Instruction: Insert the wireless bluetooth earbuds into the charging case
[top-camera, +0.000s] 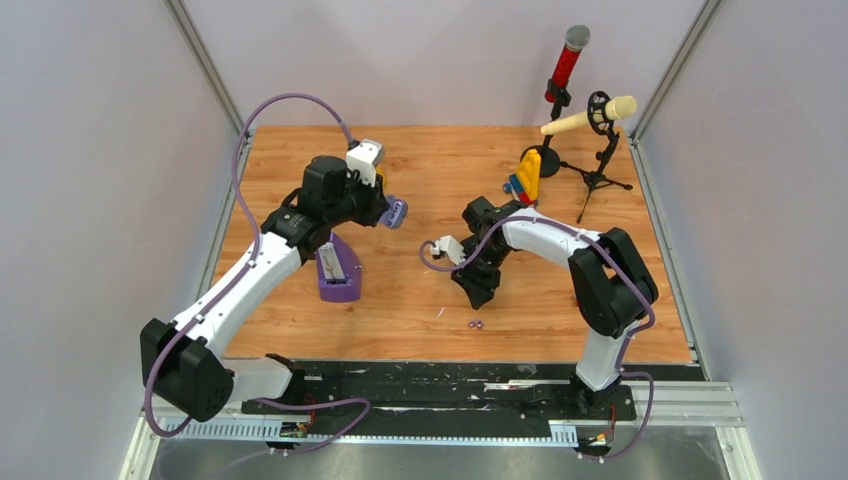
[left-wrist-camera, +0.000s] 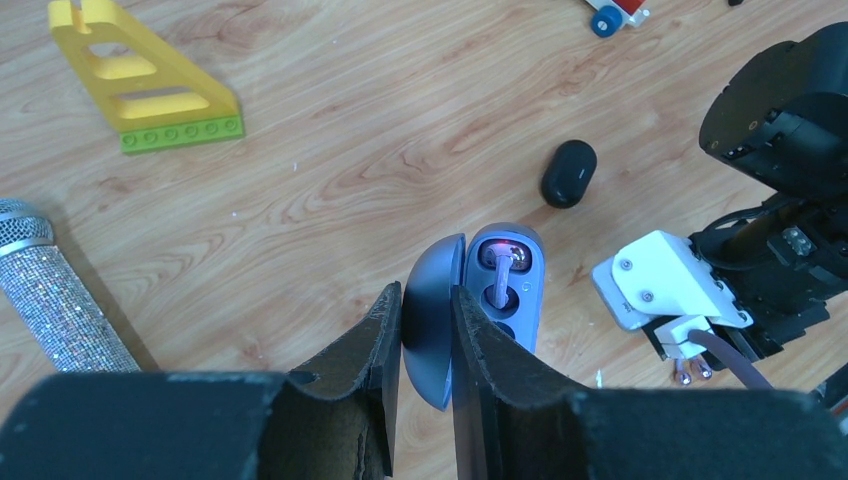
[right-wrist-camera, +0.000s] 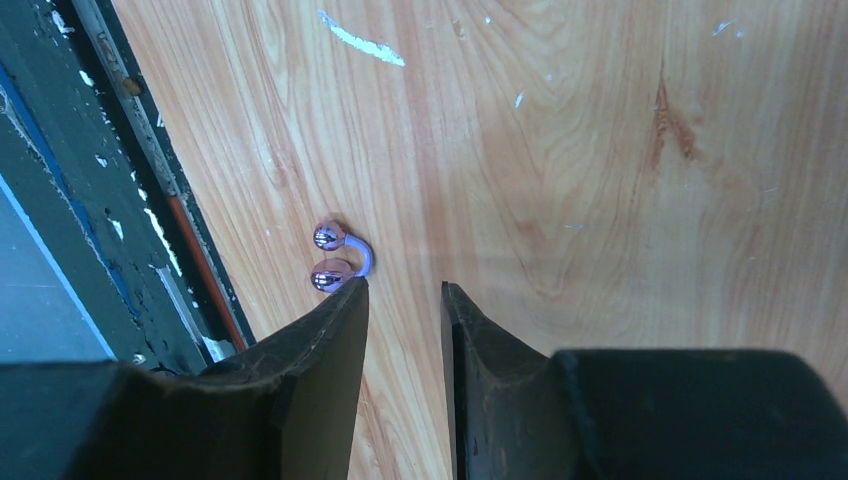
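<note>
My left gripper is shut on the lid side of the purple charging case (left-wrist-camera: 526, 275), which is held up with its lid swung open. One earbud (left-wrist-camera: 502, 280) sits in the case's upper socket; a round hollow shows below it. The other earbud (right-wrist-camera: 345, 257), shiny purple with a curved band, lies loose on the table near the front edge. My right gripper stands open above the table with nothing between its fingers. In the right wrist view that loose earbud is just beyond the left fingertip, outside the gap.
A black oval object (left-wrist-camera: 569, 174) lies on the table beyond the case. A yellow wedge (left-wrist-camera: 165, 85) and a glittery microphone (left-wrist-camera: 68, 305) are farther off. A purple holder (top-camera: 340, 292) stands by the left arm. Bare wood surrounds the loose earbud.
</note>
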